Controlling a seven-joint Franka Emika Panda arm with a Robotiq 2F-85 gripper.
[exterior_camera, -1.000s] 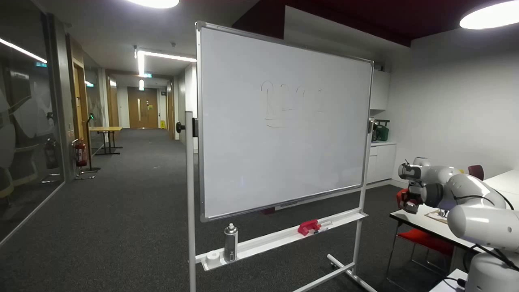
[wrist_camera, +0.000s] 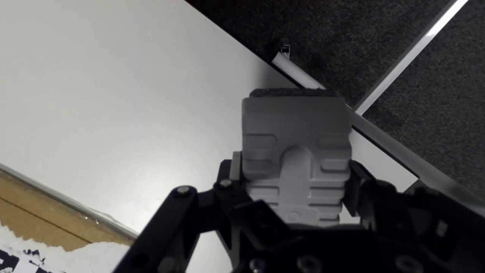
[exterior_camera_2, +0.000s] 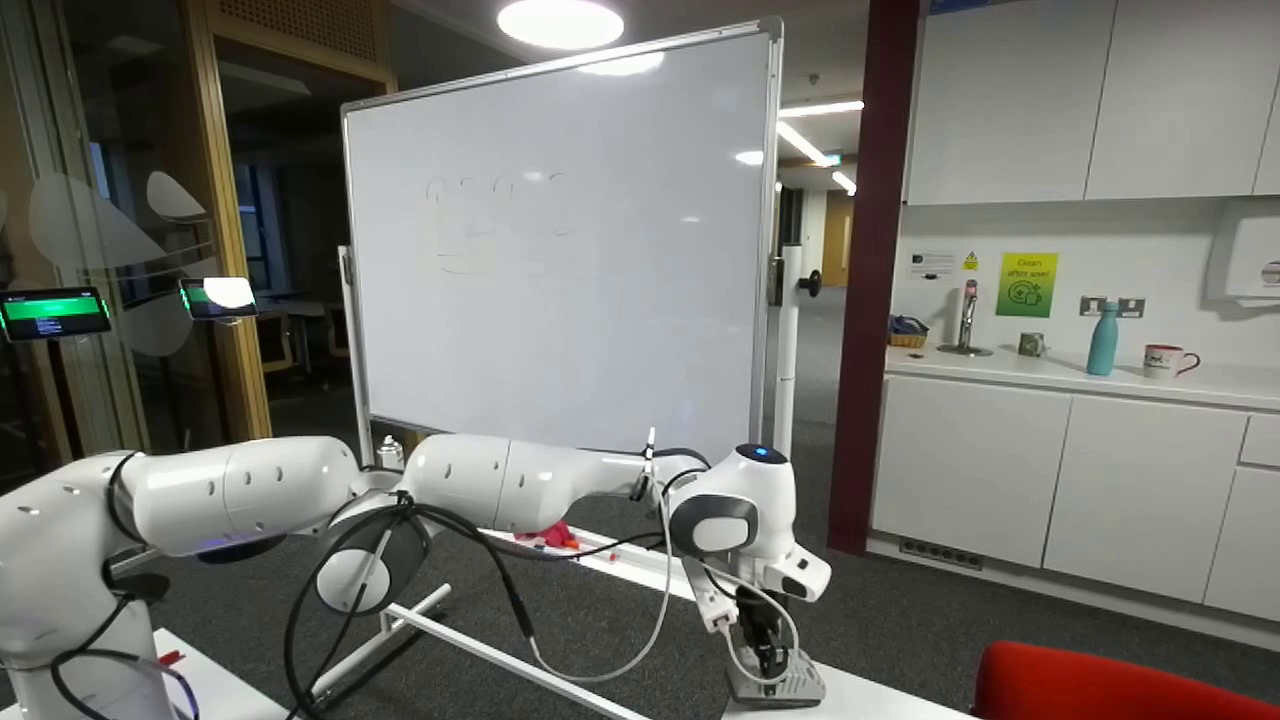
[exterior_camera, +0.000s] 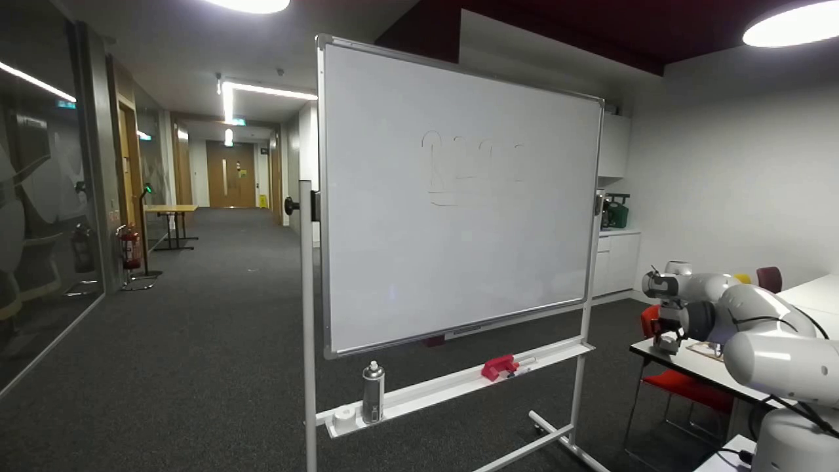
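My gripper is shut on a grey ridged whiteboard eraser (wrist_camera: 296,136), one black finger against each side. A dark felt layer (wrist_camera: 293,92) shows at the eraser's far end. In exterior view 2 the eraser (exterior_camera_2: 774,686) is low at the corner of the white table (exterior_camera_2: 888,698), below the gripper (exterior_camera_2: 763,648); whether it touches the tabletop I cannot tell. The standing whiteboard (exterior_camera: 464,244) carries faint, broken dark pen strokes (exterior_camera: 442,204) in its upper part, and the rest of its face looks clean.
Below the board runs a white tray (exterior_camera: 425,393) with a spray can (exterior_camera: 373,393), a white roll (exterior_camera: 344,417) and a red item (exterior_camera: 499,366). A red chair (exterior_camera_2: 1116,684) stands beside the table. Much of the tabletop (wrist_camera: 113,91) under the wrist is bare.
The end of the arm has come down a little in exterior view 1, bringing the gripper and eraser closer to the table's edge. The board and its tray look the same.
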